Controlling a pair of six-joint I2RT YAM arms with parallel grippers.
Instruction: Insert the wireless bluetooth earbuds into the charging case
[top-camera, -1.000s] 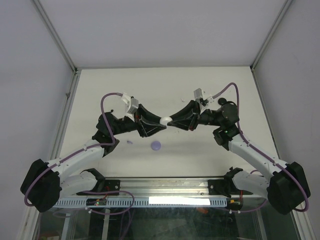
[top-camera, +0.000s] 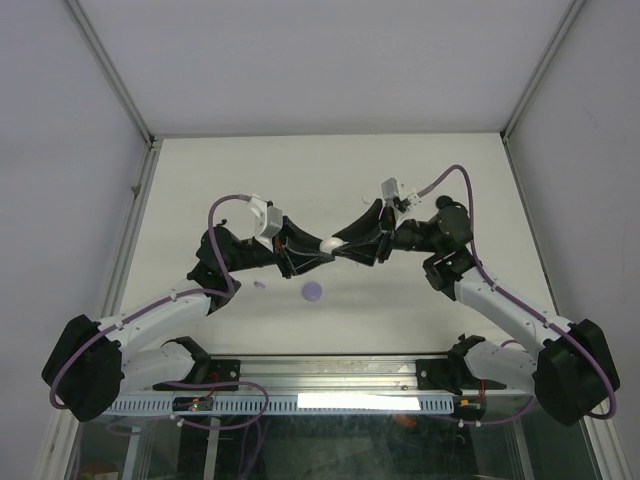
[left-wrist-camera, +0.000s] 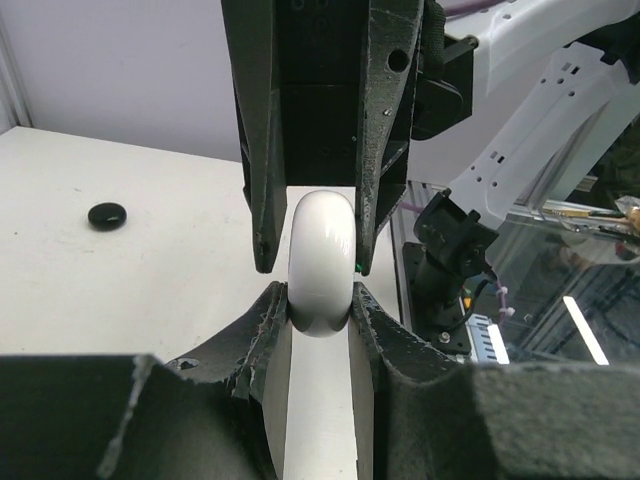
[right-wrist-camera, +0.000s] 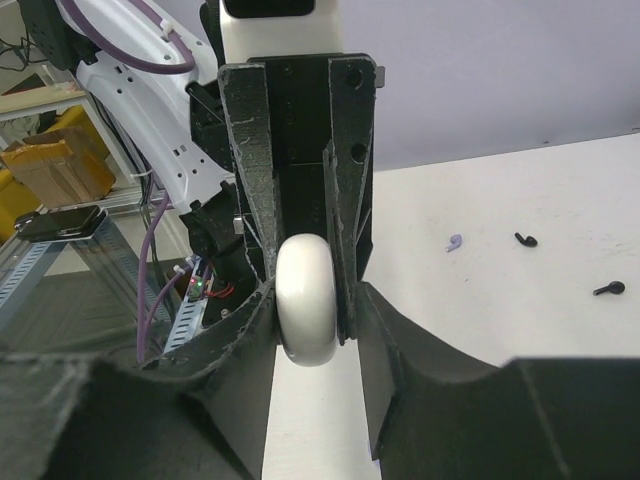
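Observation:
A white rounded charging case (top-camera: 332, 245) is held between the two grippers at the centre. My left gripper is shut on it, its fingers round the lower end in the left wrist view. My right gripper (top-camera: 352, 246) faces it from the other side, fingers apart around or just beside the case; whether they grip it is hard to tell. Small earbud-like pieces lie on the white table: a lilac one (right-wrist-camera: 454, 242), a dark one (right-wrist-camera: 526, 240) and another dark one (right-wrist-camera: 610, 288).
A round lilac object (top-camera: 312, 291) lies on the table below the grippers. A black object (left-wrist-camera: 107, 215) lies at the right back, behind the right arm in the top view. The back of the white table (top-camera: 280, 170) is largely clear.
Both grippers and the white case have shifted very slightly, by a few pixels, mostly downward in the top view. Little else differs.

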